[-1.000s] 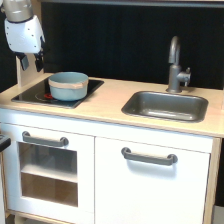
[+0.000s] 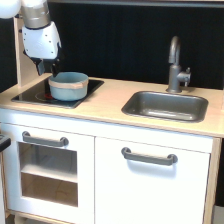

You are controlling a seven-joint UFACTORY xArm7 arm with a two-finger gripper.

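A blue-grey pot [image 2: 69, 91] stands upright on the dark hob [image 2: 35, 93] at the left of the counter. My gripper [image 2: 47, 67] comes down from the upper left, fingers pointing downward, at the pot's back left side. Its fingers are small and dark against the dark backdrop, and one lies close to the rim. Whether they touch the pot or have anything between them, I cannot tell.
A metal sink [image 2: 165, 105] with a tall faucet [image 2: 176, 70] occupies the right of the counter. Bare wooden counter [image 2: 112, 98] lies between hob and sink. Below are a cabinet door [image 2: 150, 190] and a glass-fronted oven [image 2: 47, 175], both with handles.
My gripper has moved right from beyond the hob's back left to the pot's side. The pot appears to stand in the same place.
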